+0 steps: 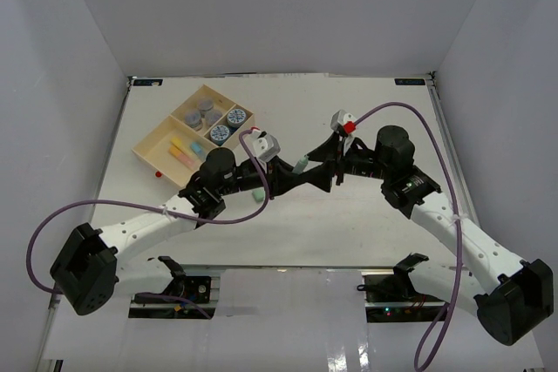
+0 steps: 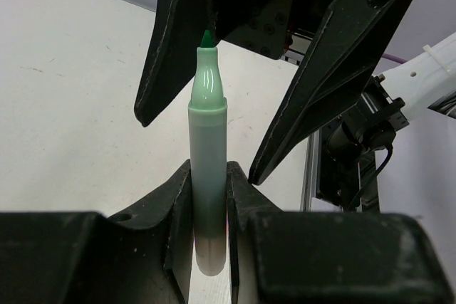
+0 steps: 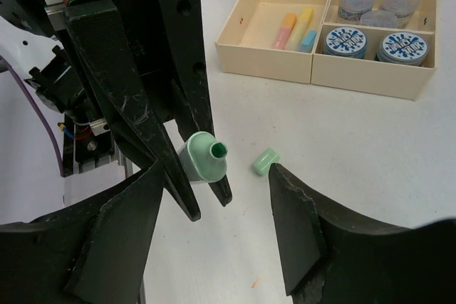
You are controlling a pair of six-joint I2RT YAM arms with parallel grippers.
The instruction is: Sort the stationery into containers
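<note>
A pale green marker, its green tip bare, stands upright in my shut left gripper. My right gripper is part open just beyond it, its two fingers either side of the marker's upper part in the left wrist view, apparently not touching it. In the right wrist view the marker's end shows between the left gripper's fingers. A small green piece, perhaps a cap, lies on the table below.
A divided cream box at the back left holds pink, yellow and blue highlighters, clear tubs and two patterned tins. A small red item lies beside it. The back and right of the table are otherwise clear.
</note>
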